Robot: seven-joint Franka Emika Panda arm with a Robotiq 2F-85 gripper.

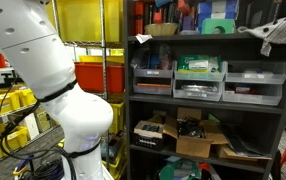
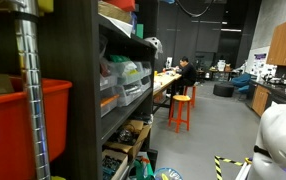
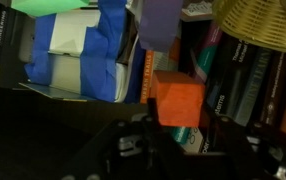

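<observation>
In the wrist view, my gripper is a dark shape at the lower middle, shut on an orange block (image 3: pixel 178 97). The block's lit face hides most of the finger contact. Behind it stand several upright books (image 3: pixel 245 85), seen from close by. A purple item (image 3: pixel 161 22) hangs at the top, and a yellow woven basket (image 3: pixel 258 20) fills the top right corner. Neither exterior view shows the gripper; only the white arm (image 1: pixel 48 75) appears at the left of the first, with its upper end out of frame.
A dark shelf unit (image 1: pixel 208 48) holds clear bins (image 1: pixel 198 90) and an open cardboard box (image 1: pixel 216 133). A grey plush toy (image 1: pixel 273 35) hangs at its upper right. In the wrist view, a blue and white box (image 3: pixel 78 50) lies left of the books. Open floor (image 2: pixel 198 150) extends beside the shelf.
</observation>
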